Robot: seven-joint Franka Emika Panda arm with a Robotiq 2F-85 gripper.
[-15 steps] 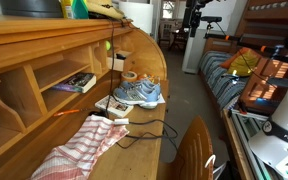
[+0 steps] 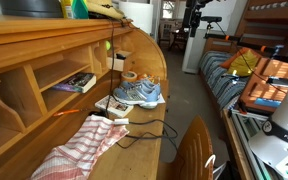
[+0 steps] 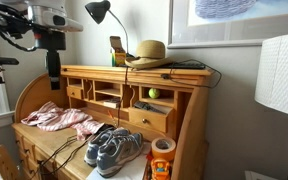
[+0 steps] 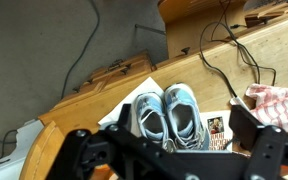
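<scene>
High above the desk's front left hangs my gripper (image 3: 53, 78), pointing down, in exterior view 2. At the lower edge of the wrist view the gripper stands open, its dark fingers wide apart with nothing held between them. Beyond them, well below, lies a pair of grey-blue sneakers (image 4: 166, 115) on the desk. The same sneakers (image 2: 138, 92) rest side by side near the desk's far end in exterior view 1. A red-and-white striped cloth (image 2: 76, 150) lies crumpled on the desktop (image 2: 134, 160).
Black cables (image 2: 156, 136) loop across the desk. A book (image 2: 76, 82) sits in a cubby, and an orange marker (image 2: 66, 112) lies on a ledge. On the hutch top are a brown hat (image 3: 147, 54) and a desk lamp (image 3: 98, 12). An orange tape roll (image 3: 163, 148) stands beside the shoes.
</scene>
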